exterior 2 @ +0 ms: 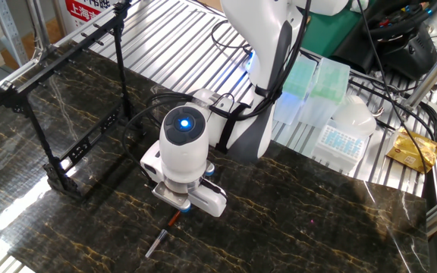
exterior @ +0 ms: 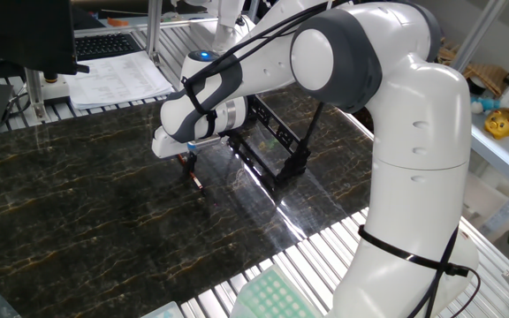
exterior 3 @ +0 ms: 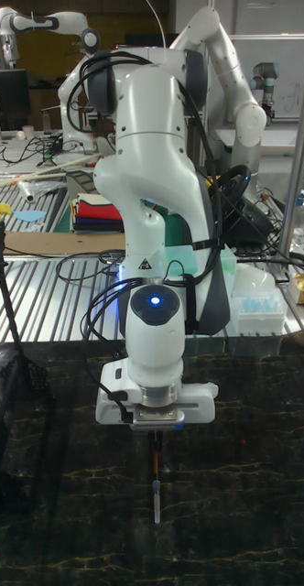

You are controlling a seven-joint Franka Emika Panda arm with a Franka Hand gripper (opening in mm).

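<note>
A thin pen-like stick (exterior: 198,184), reddish-brown with a pale end, is under the robot's hand over the dark marbled table. Its pale end (exterior 2: 155,246) points away from the arm's base, toward the front in exterior view 3, where the pale tip (exterior 3: 157,506) shows clearly. My gripper (exterior: 191,170) points down, its dark fingers close together around the stick's brown part. In exterior view 3 the narrow gripper (exterior 3: 155,441) lines up with the stick. The hand hides the stick's rear part. Whether the stick touches the table cannot be told.
A black open frame (exterior 2: 70,163) stands close beside the hand. Pipette-tip boxes (exterior 2: 340,145) sit on the slatted metal surface near the arm's base. Papers (exterior: 117,81) lie at the far edge in exterior view 1. Much of the marbled table (exterior: 78,221) is bare.
</note>
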